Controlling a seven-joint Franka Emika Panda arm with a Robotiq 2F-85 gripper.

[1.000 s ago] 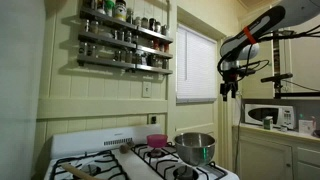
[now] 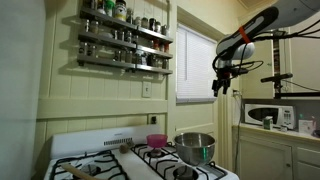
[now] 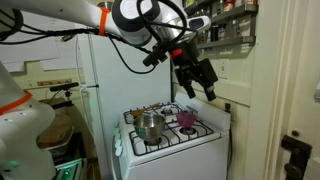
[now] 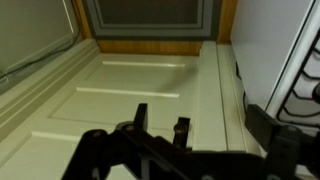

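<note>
My gripper (image 3: 200, 93) hangs in the air above and in front of the stove, with its fingers apart and nothing between them. It shows high at the right in exterior view 1 (image 2: 220, 90). A large metal pot (image 2: 195, 149) stands on the stove's front right; exterior view 2 also shows this pot (image 3: 150, 126). Behind it sits a small pink-purple pot (image 2: 157, 140). In the wrist view the fingers (image 4: 257, 121) frame pale cabinet panels (image 4: 125, 85), and neither pot shows there.
A wooden spoon (image 2: 78, 172) lies on the left of the stove (image 2: 105, 150). Spice racks (image 2: 125, 42) hang on the wall above. A white microwave (image 2: 260, 114) stands on the far right counter. The air around the gripper looks clear.
In exterior view 1 the arm and gripper have shifted slightly left, and the gripper's angle has turned a little. The pots and the spoon have stayed in place.
</note>
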